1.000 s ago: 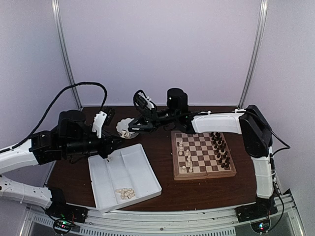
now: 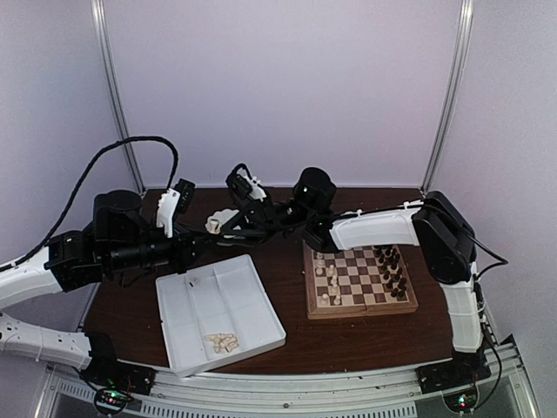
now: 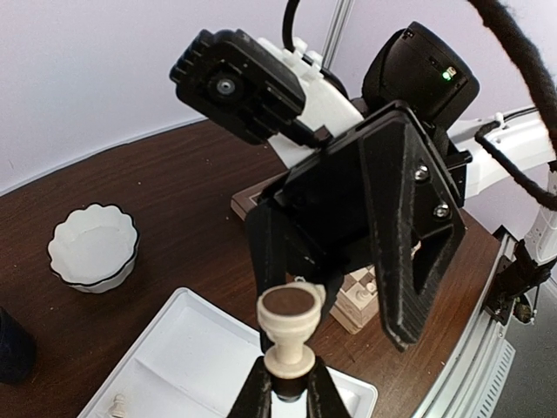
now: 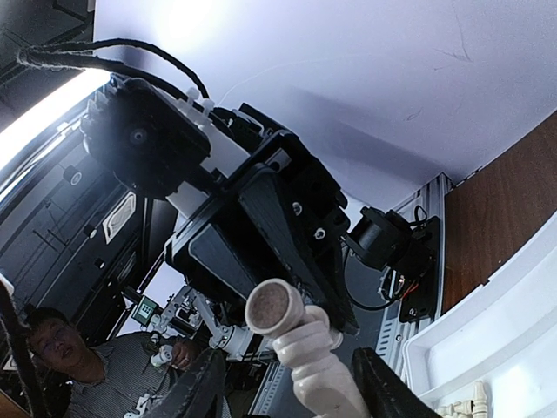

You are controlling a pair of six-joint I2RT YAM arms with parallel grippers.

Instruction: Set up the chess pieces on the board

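Note:
My left gripper is shut on a white chess piece (image 3: 289,318), its felt-bottomed base facing up, in mid-air above the table. My right gripper (image 2: 235,226) is right beside it, its fingers around the piece's far end in the left wrist view; it looks open, and I cannot tell whether they touch. The chessboard (image 2: 361,309) at right holds dark pieces (image 2: 392,274) along its right side and white pieces (image 2: 335,287) on the left. More white pieces (image 2: 222,342) lie in the white tray (image 2: 261,313).
A white scalloped bowl (image 3: 91,244) stands at the back, behind the tray. A dark cylindrical object (image 3: 10,348) is at the left edge of the left wrist view. Bare table lies between tray and board.
Both grippers have shifted slightly left in the top view, and the right gripper's housing has tilted, coming closer to the piece held by my left gripper.

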